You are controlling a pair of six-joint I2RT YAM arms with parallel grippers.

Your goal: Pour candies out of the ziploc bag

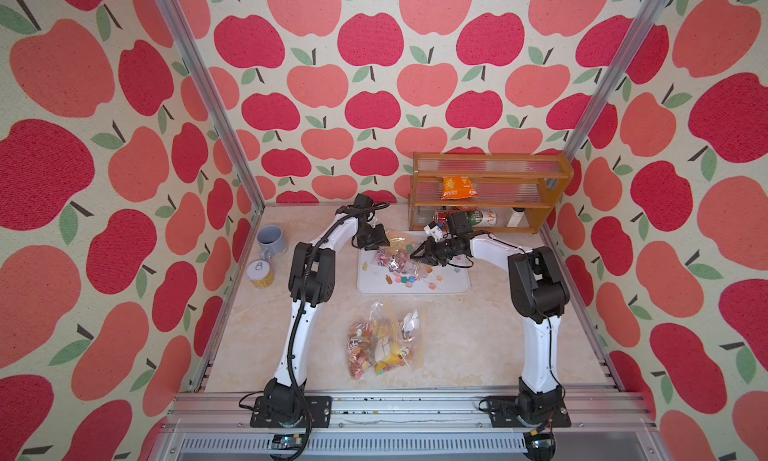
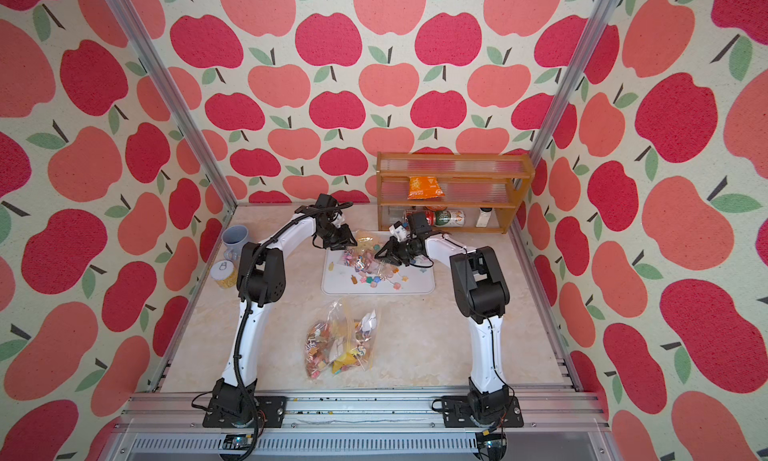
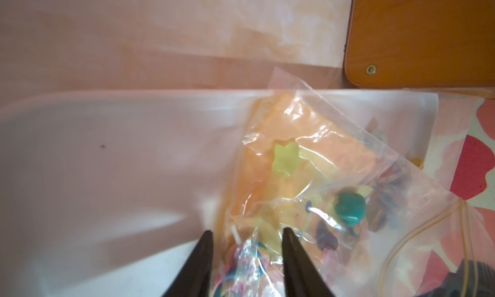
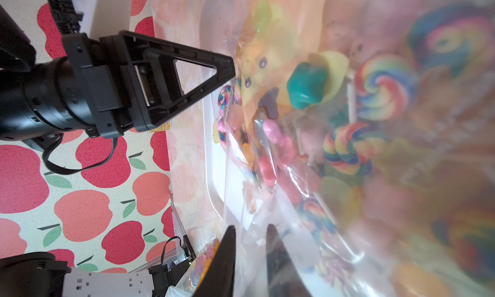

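A clear ziploc bag of candies [image 1: 393,259] lies on a white tray [image 1: 372,285], with loose candies [image 1: 408,280] beside it. In the left wrist view my left gripper is part open above the bag's plastic [image 3: 319,132], at its lower left. My right gripper reaches into the clear plastic at the bag's right side, its fingers apart; whether plastic lies between them is unclear.
Two more filled bags [image 1: 384,341] lie at the front of the table. A mug [image 1: 270,238] and a lidded jar [image 1: 260,273] stand at the left, a wooden shelf [image 1: 492,161] at the back right.
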